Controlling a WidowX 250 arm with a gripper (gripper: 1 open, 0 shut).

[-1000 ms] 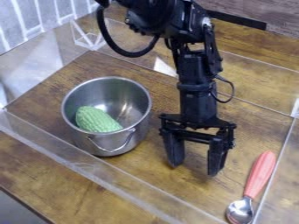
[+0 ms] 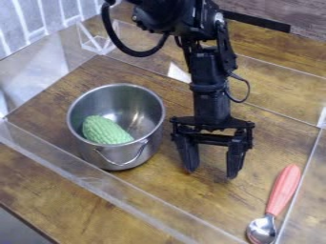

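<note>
My black gripper [image 2: 212, 160] hangs open just above the wooden tabletop, its two fingers spread apart with nothing between them, right of a steel pot [image 2: 133, 105]. Inside the pot lies a green textured vegetable, like corn or bitter melon [image 2: 105, 131]. At the lower right a spoon [image 2: 283, 193] with a salmon-pink handle lies on the table, its metal bowl toward the front, apart from the gripper.
Clear low walls or strips border the wooden work surface [image 2: 152, 214] at left, front and right. Bare wood lies left of the pot and between the gripper and the spoon.
The gripper has shifted very slightly left and up in the view over the last second, still open. The pot, vegetable and spoon have not moved.
</note>
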